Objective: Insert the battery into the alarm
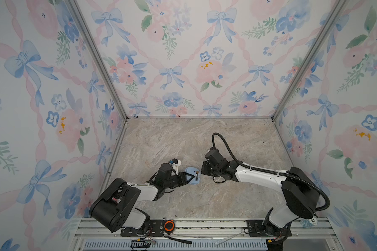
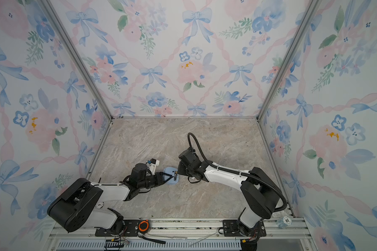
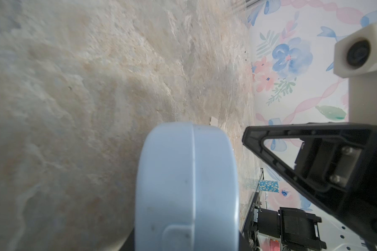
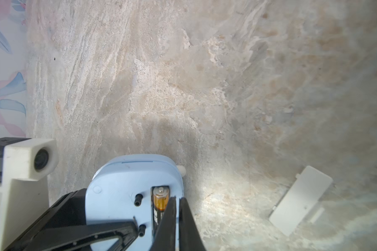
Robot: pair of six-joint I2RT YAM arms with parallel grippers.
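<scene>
My left gripper (image 1: 190, 176) is shut on the light blue, rounded alarm (image 1: 191, 169), which it holds above the table. In the right wrist view, the alarm's open battery slot (image 4: 154, 217) faces me. A battery (image 4: 160, 198) with a copper-coloured end and dark body lies in that slot, its lower part hidden behind my right gripper's fingers; whether it is fully seated I cannot tell. My right gripper is shut, nothing showing between its fingers, with its tips in front of the slot's right edge. In the left wrist view, the alarm's edge (image 3: 188, 179) hides the left fingers.
A small white cover (image 4: 300, 200) lies on the marbled table (image 4: 247, 83), right of the alarm in the right wrist view. Farther back, the tabletop is clear. An orange-ringed round object (image 1: 168, 226) sits on the front rail.
</scene>
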